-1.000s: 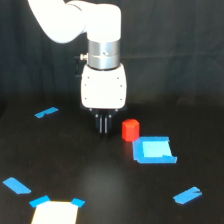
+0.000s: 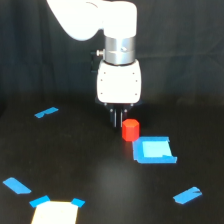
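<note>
A small red cylinder-like object (image 2: 130,130) stands on the black table, right of centre. My gripper (image 2: 118,117), dark beneath a white hand, hangs just to the left of it and seemingly a little behind. The dark fingers blend into the black background, so their opening is unclear. Whether they touch the red object cannot be made out.
Right beside the red object lies a pale square (image 2: 156,149) bordered in blue tape. A bright white-yellow patch (image 2: 54,213) edged with tape is at the bottom left. Blue tape strips (image 2: 187,195) mark the otherwise clear table.
My arm and gripper have shifted right, closer to the red object. The red object and the taped square stay where they were.
</note>
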